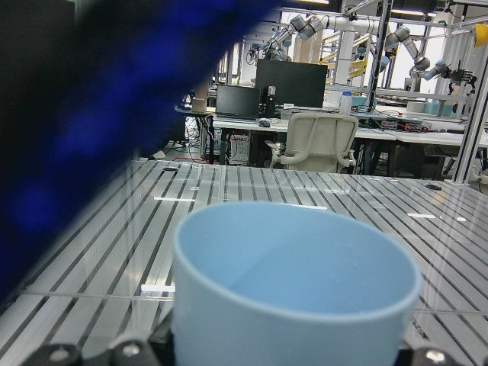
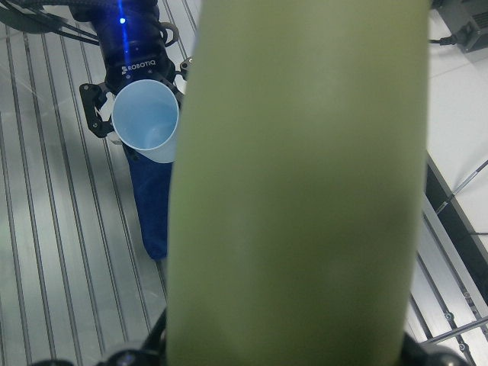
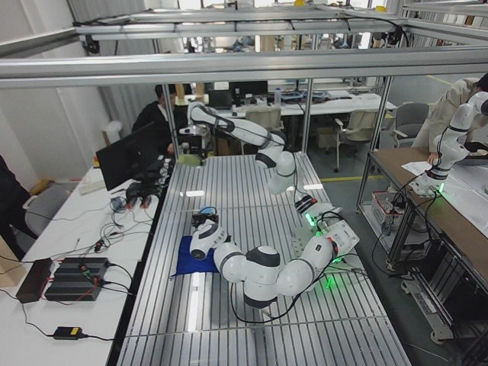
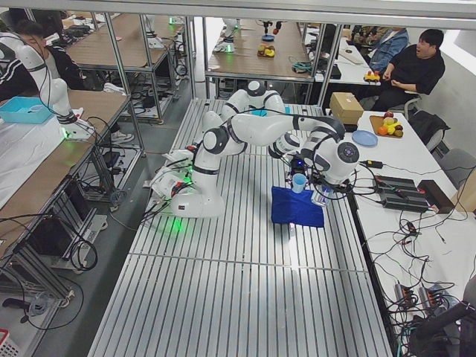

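A light blue cup (image 1: 297, 335) fills the lower left wrist view, held in my left gripper; the same cup (image 4: 299, 183) shows above a dark blue cloth (image 3: 191, 259) on the slatted table. My right gripper (image 3: 197, 149) is raised over the table near my left gripper, shut on a tall olive-green object (image 2: 297, 183), which fills much of the right wrist view and hides what lies behind it.
The aluminium table (image 4: 223, 297) is largely clear. A side desk (image 3: 84, 313) with black power units, cables and a monitor runs along one long edge. Frame posts and beams surround the workspace.
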